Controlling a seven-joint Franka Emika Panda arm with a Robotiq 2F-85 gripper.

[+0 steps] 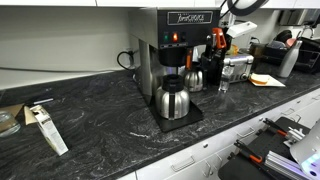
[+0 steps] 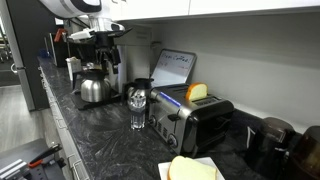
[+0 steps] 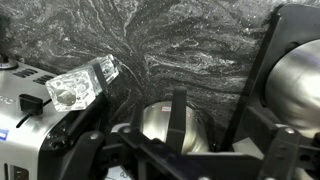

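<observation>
My gripper [image 2: 106,56] is open, pointing down above the counter. In the wrist view the gripper spans the lower edge. Below it a shiny round metal pot [image 3: 158,122] with a black handle shows, partly hidden by the gripper; no contact can be made out. A silver pot [image 2: 95,86] stands beneath the arm in the second exterior view. A metal carafe [image 1: 172,98] sits on the coffee maker's base. A clear glass [image 3: 80,85] stands near the toaster [image 2: 190,120].
A silver coffee maker with a black front rises beside the arm. Bread slices [image 2: 188,170] lie at the front of the second exterior view, and an open carton [image 1: 49,130] lies at the counter's left. The dark counter [image 1: 105,110] is mostly clear left of the coffee maker.
</observation>
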